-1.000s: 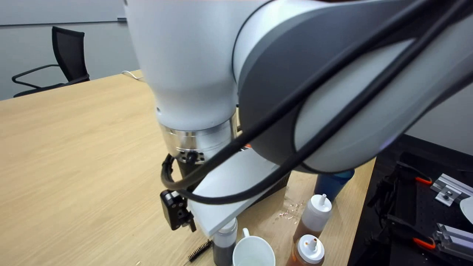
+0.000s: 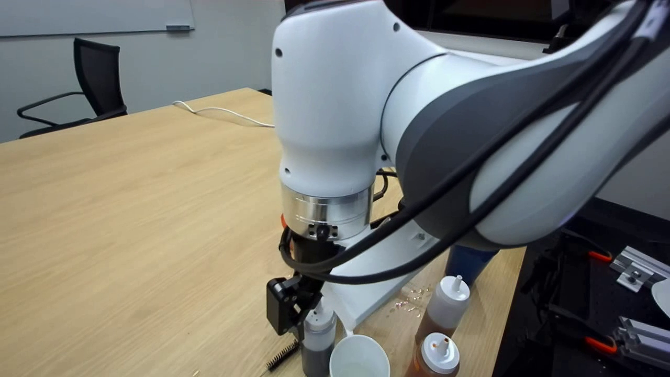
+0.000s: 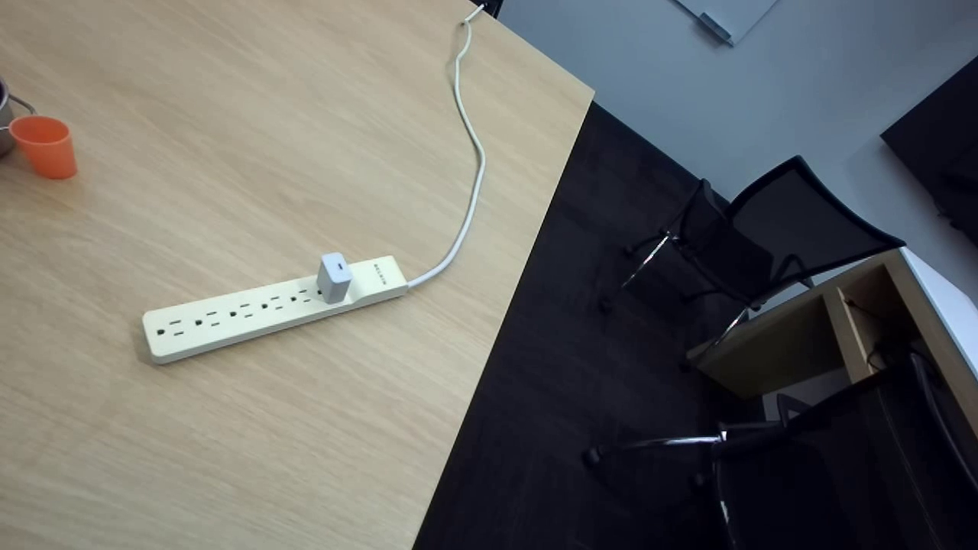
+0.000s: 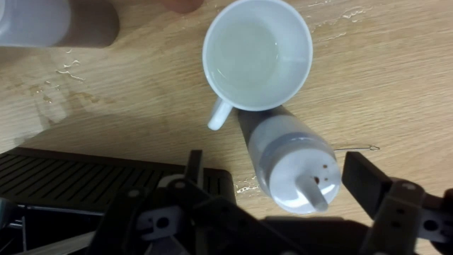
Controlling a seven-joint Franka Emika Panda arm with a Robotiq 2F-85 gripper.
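Observation:
A squeeze bottle with a white nozzle cap and dark contents (image 4: 293, 157) stands upright on the table. In the wrist view its cap lies between the spread fingers of my gripper, with a visible gap before the left finger. My gripper is open and not clamped on the bottle. Exterior view 1 shows the gripper (image 2: 301, 308) by the top of this bottle (image 2: 319, 342), partly covering it. A white mug (image 4: 254, 46) with pale liquid inside sits right beside the bottle.
Two more squeeze bottles, one white-capped (image 2: 447, 301) and one orange-stained (image 2: 433, 355), stand near the table edge. A black ribbed object (image 4: 106, 178) is right of the gripper, behind the arm. A wire brush (image 2: 282, 355) lies beside the bottle. Exterior view 2 shows a power strip (image 3: 238, 316) and orange cup (image 3: 47, 147).
The arm has shifted right in exterior view 1, bringing my gripper from left of the dark-filled bottle to its cap. The bottles and mug have stayed in place.

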